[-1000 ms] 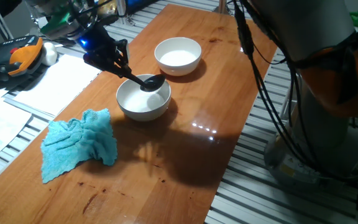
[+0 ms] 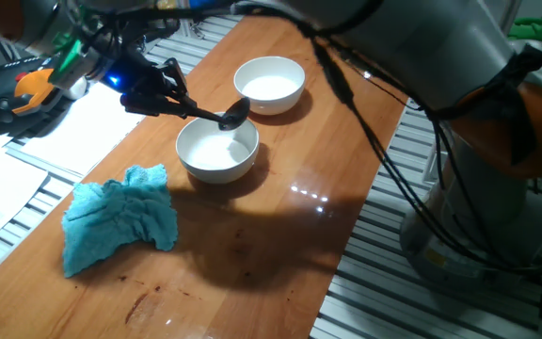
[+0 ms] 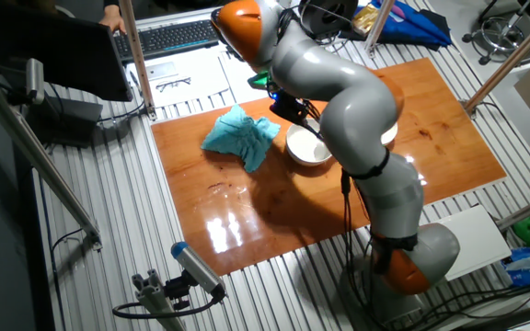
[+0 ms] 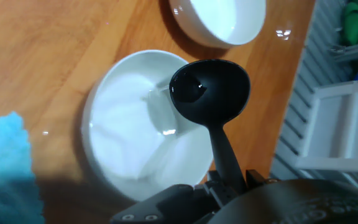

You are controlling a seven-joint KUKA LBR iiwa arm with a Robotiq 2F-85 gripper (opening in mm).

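A black ladle [image 4: 215, 93] is held by its handle in my gripper, which is shut on it. In exterior view 1 the ladle's bowl [image 2: 236, 114] hangs over the upper right rim of the nearer white bowl [image 2: 216, 160], above it and tilted. A little dark, shiny liquid seems to lie in the ladle in the wrist view. Clear liquid shows in the nearer white bowl. The second white bowl [image 2: 270, 87] stands farther back on the wooden board, apart from the first. Between the fingers, the handle's end is partly hidden.
A crumpled turquoise cloth [image 2: 121, 218] lies on the wooden board [image 2: 252, 273] beside the nearer bowl. Papers [image 2: 83, 132] and an orange-black device [image 2: 17, 94] are off the board's left side. The board's front part is clear.
My gripper and the ladle have shifted slightly up and to the right, and the ladle has tilted. The arm's upper links have swung across the view. Bowls and cloth have stayed put.
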